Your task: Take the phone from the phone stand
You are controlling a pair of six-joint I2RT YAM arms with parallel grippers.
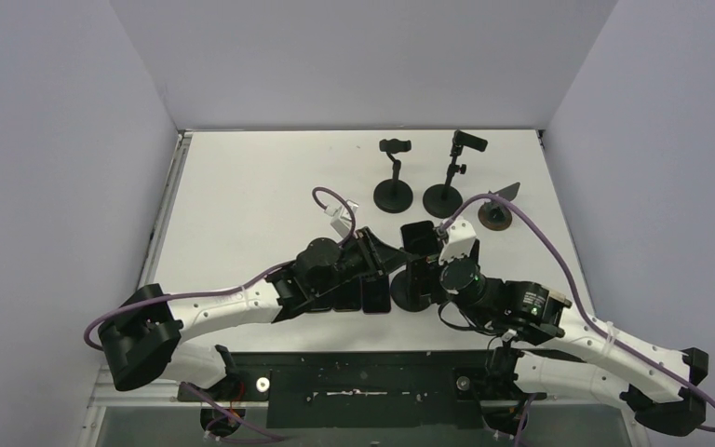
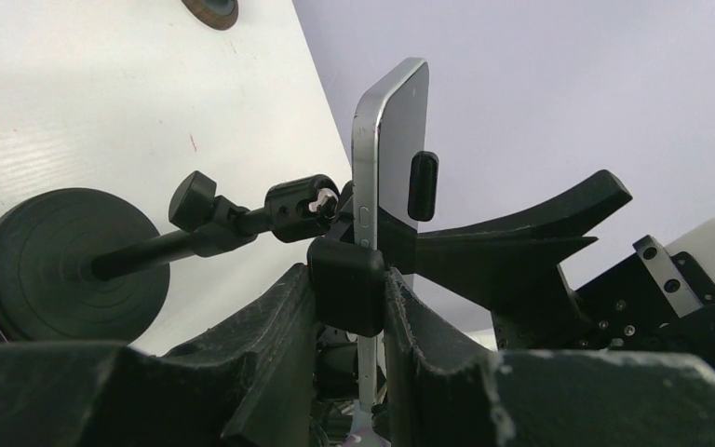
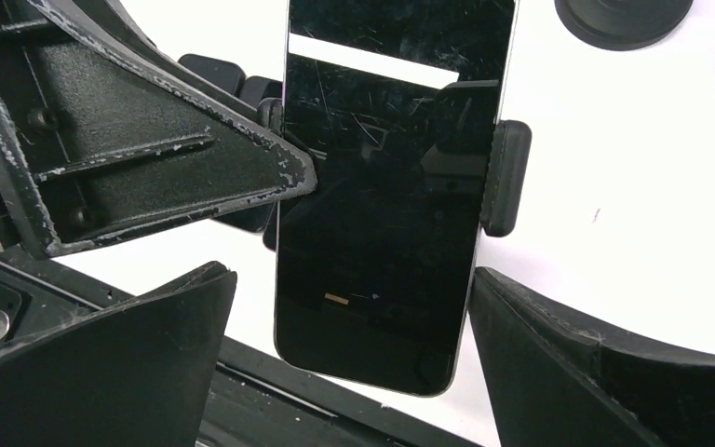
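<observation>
The phone point(image 3: 382, 214) is upright in the stand's clamp, its dark screen facing the right wrist camera. In the left wrist view the phone point(image 2: 366, 168) appears edge-on, and the stand's round base point(image 2: 47, 265) is at left. A black clamp block point(image 2: 346, 287) lies between the fingertips of my left gripper, which sit close on both sides; whether they press on it is unclear. My right gripper is open, its fingers on either side of the phone's lower part. The clamp's other arm point(image 3: 505, 177) rests against the phone's right edge.
Two more stands, a short-necked one point(image 1: 393, 196) and a taller one point(image 1: 443, 199), stand behind. A small wooden-based stand point(image 1: 495, 217) is at right. Dark phones point(image 1: 376, 295) lie by the left arm. The table's left side point(image 1: 233, 205) is clear.
</observation>
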